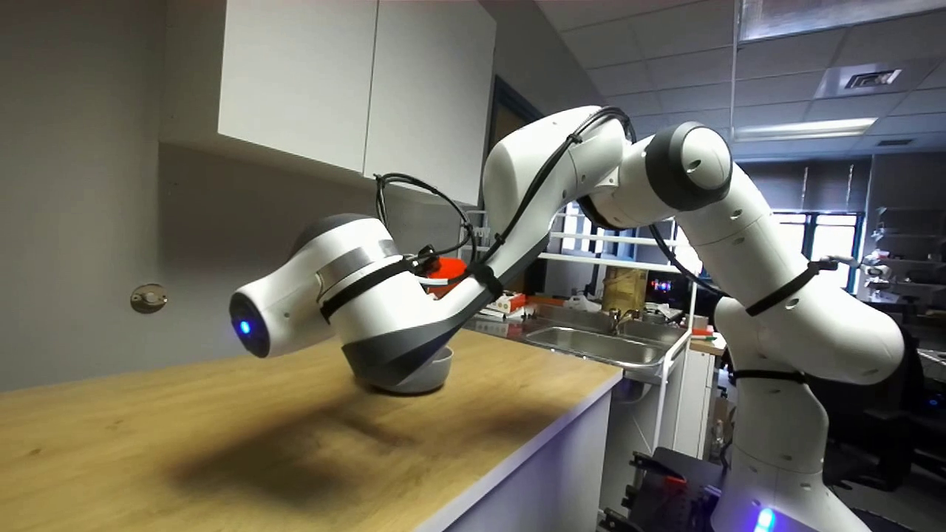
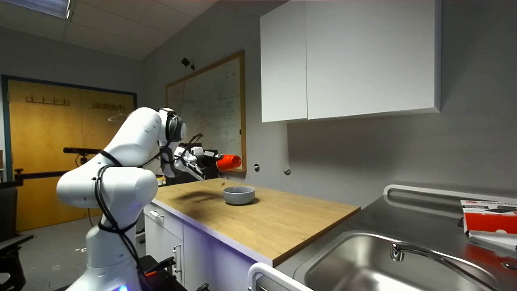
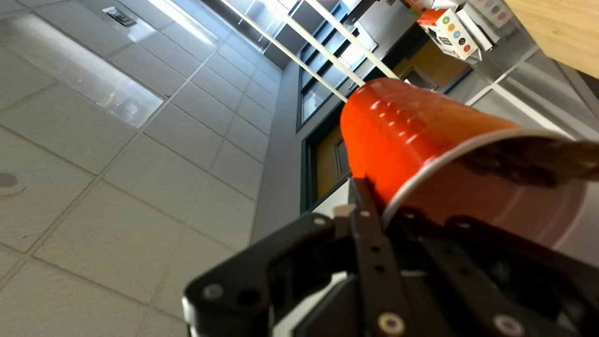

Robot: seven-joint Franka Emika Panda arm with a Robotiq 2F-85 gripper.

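An orange-red cup (image 3: 410, 129) with a pale rim lies tilted on its side in the wrist view, its mouth toward the lower right. My gripper is shut on the cup's wall at the rim. Blurred brown material (image 3: 522, 163) shows at the cup's mouth and stretches outward. Exterior view 2 shows the cup (image 2: 228, 162) held above the counter, behind and left of a grey bowl (image 2: 238, 195). A small brown speck (image 2: 223, 183) appears below the cup there. In exterior view 1 the arm hides most of the bowl (image 1: 440, 368).
The wooden countertop (image 2: 291, 213) is mostly clear around the bowl. White cabinets (image 1: 301, 80) hang above it on the wall. A metal sink (image 2: 368, 257) and a red-and-white box (image 2: 489, 216) are at the counter's right in exterior view 2.
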